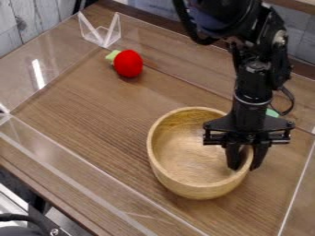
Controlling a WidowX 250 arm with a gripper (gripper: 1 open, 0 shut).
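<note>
A tan round bowl rests on the wooden table at the lower middle. My black gripper is at the bowl's right rim, shut on it, with its fingers over the rim; the fingertips are partly hidden.
A red round object with a green piece beside it lies at the upper left, near a clear container. A green item is partly hidden behind the arm on the right. The table's left side is otherwise clear.
</note>
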